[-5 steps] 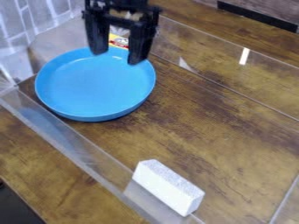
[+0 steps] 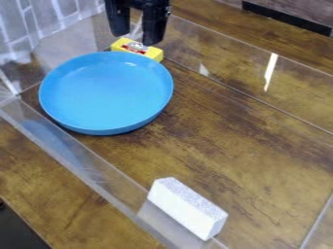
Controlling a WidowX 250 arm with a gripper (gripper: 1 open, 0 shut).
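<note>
My black gripper [image 2: 135, 23] is at the top edge of the view, open, with its two fingers above a small yellow box [image 2: 148, 53] with a red-and-white label. The box lies just behind a round blue plate [image 2: 107, 95]. Most of the gripper is cut off by the frame.
A white block [image 2: 186, 208] lies at the lower front. Clear plastic panels run along the left and across the wooden table [image 2: 240, 136], whose right part is bare. A dark rail [image 2: 306, 12] is at the back right.
My gripper has moved back and up in the view, from over the blue plate to over the yellow box, uncovering more of the box. The plate and white block have not moved.
</note>
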